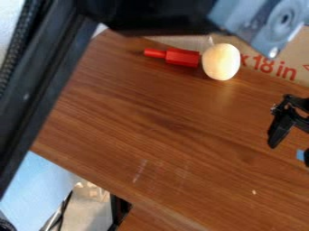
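A black gripper (290, 126) is at the right edge of the camera view, partly out of frame, above the wooden table (145, 144); whether it is open or shut is hard to make out. A small blue piece (301, 154) shows just below it at the frame's edge. At the back of the table a red cylindrical object (179, 58) with a narrower end lies next to a white egg-shaped object (221, 62).
A cardboard box (272, 69) with red "18 in" print lies behind them. A dark frame (36, 108) crosses the left side, and dark machinery covers the top. The table's middle is clear; its edge runs along the lower left.
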